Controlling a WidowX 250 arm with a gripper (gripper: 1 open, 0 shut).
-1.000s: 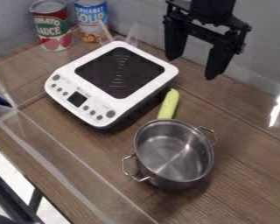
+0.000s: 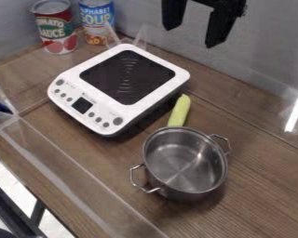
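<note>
My black gripper (image 2: 196, 22) hangs at the top of the camera view, cut off by the upper edge, its two fingers spread apart with nothing between them. Below it on the wooden counter sit a white induction cooker (image 2: 118, 84) with a black top, a pale yellow-green elongated object (image 2: 179, 112), and a steel two-handled pot (image 2: 184, 167), empty, at the lower right of the cooker.
A tomato sauce can (image 2: 55, 28) and an alphabet soup can (image 2: 97, 20) stand at the back left by the wall. A clear plastic edge runs along the left front. The counter's right side (image 2: 264, 186) is clear.
My gripper has moved up and slightly left, so more of it is out of view. The objects on the counter have not moved.
</note>
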